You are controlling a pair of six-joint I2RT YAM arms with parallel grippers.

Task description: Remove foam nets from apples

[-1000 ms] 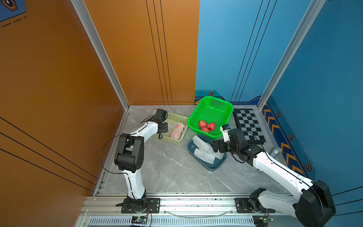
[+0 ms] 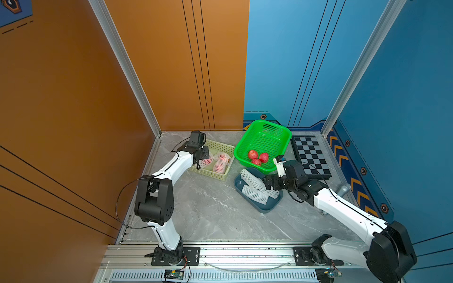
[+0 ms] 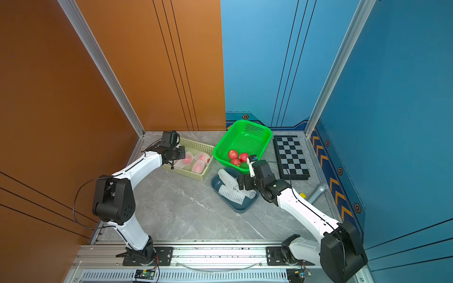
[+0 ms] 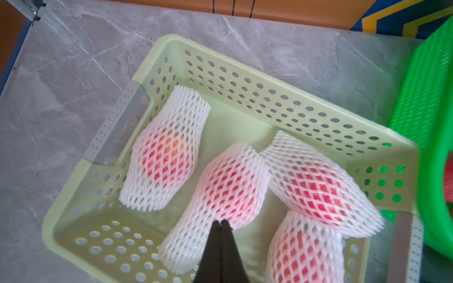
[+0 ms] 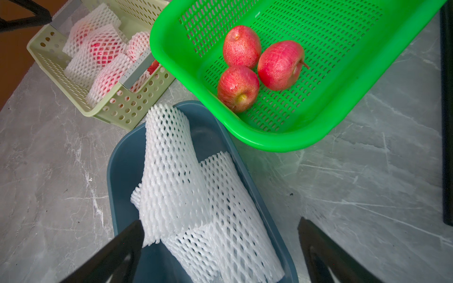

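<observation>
Several netted apples lie in the pale green basket; in the left wrist view these include a left apple, a middle apple and a right apple. My left gripper is shut above the middle apple's net, and nothing shows between its fingers. Three bare red apples rest in the green basket. Several empty white foam nets lie in the dark blue bin. Over that bin my right gripper stands open, its fingers wide apart and holding nothing.
A black-and-white checkered board lies to the right of the green basket. Behind the right arm is a grey cylindrical object. The grey table is clear in front of the containers.
My left gripper closed at the middle apple's net but caught none of it. My left arm has drawn back slightly to the left and risen, so more of the netted apples in the pale basket shows. The right arm has hardly moved.
</observation>
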